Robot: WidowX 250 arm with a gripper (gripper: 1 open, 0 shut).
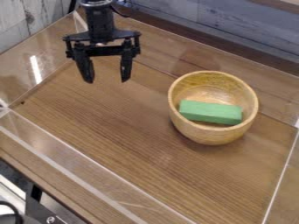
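My black gripper (103, 61) is at the upper left of the camera view, raised toward the back of the wooden tabletop, its two fingers spread wide and open with nothing between them. A round wooden bowl (187, 133) sits on the right half of the table, holding a green rectangular block (211, 112) that lies tilted inside it. The gripper is well apart from the bowl, to its left.
The wooden table (128, 162) is bare across the middle and front. A grey wall (233, 26) runs along the back, and a pale panel (30, 31) stands at the far left.
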